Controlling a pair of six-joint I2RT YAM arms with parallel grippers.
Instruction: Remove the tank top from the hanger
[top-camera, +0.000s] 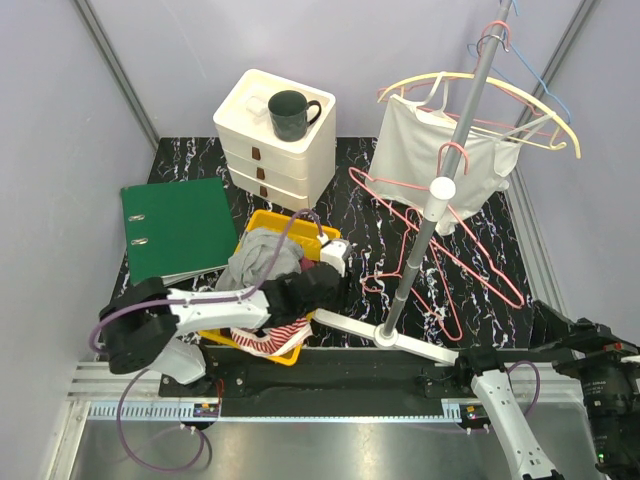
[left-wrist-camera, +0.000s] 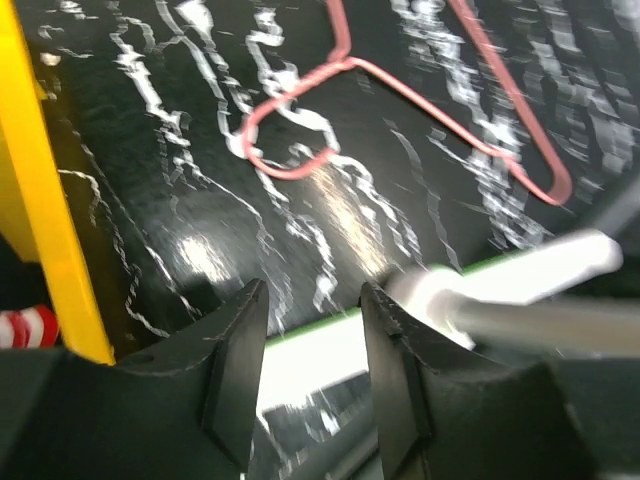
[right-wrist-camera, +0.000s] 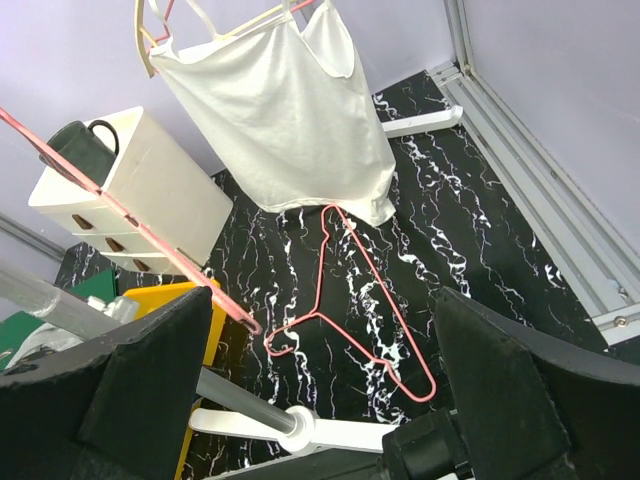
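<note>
A white tank top hangs from the yellow hanger high on the grey rack pole; in the right wrist view the tank top drapes at the top. One empty pink hanger hangs lower on the pole. Flat on the black marble surface lies another pink hanger, its hook end ahead of my left gripper. That gripper is partly open, nothing between its fingers, just right of the yellow basket. At the right edge, my right gripper is open and empty.
Grey, red-striped and dark clothes fill the basket. Behind it stand a white drawer unit with a dark mug, and a green binder. The rack's pole and white base stand close to the left gripper.
</note>
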